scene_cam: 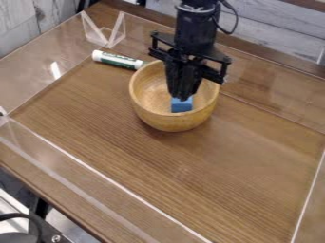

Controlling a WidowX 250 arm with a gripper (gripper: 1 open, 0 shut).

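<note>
My black gripper [181, 81] reaches down from the top into a tan round bowl [172, 116] in the middle of the table. A blue block [181, 104] is in the bowl right under the fingers, partly covered by them. The gripper looks narrowed at the block's upper part, but its fingertips are dark and hard to make out.
A small white-and-green tube [117, 60] lies left of the bowl, with a clear plastic piece behind it at the upper left. The front and right of the wooden table [162, 190] are clear. A black cable shows at the lower left corner.
</note>
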